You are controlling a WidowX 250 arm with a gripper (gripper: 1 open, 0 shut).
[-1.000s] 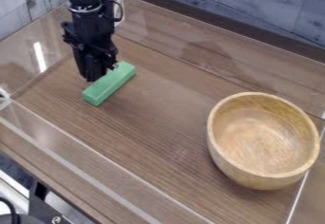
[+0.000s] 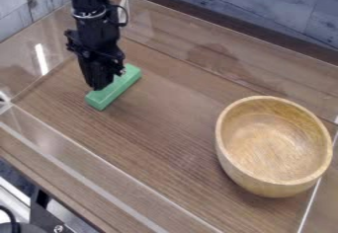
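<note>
A black gripper [image 2: 97, 80] hangs from the top left, its fingertips low beside the left side of a green rectangular block [image 2: 117, 85] lying on the wooden table [image 2: 158, 168]. Whether its fingers are apart or closed is hard to tell at this size.
A large round wooden bowl [image 2: 272, 146] sits at the right. The middle and back of the table are clear. A grey wooden wall borders the back, and dark cables show at the lower left corner.
The gripper has shifted slightly relative to the block over the last second. The green block looks in nearly the same place, and the bowl is unmoved.
</note>
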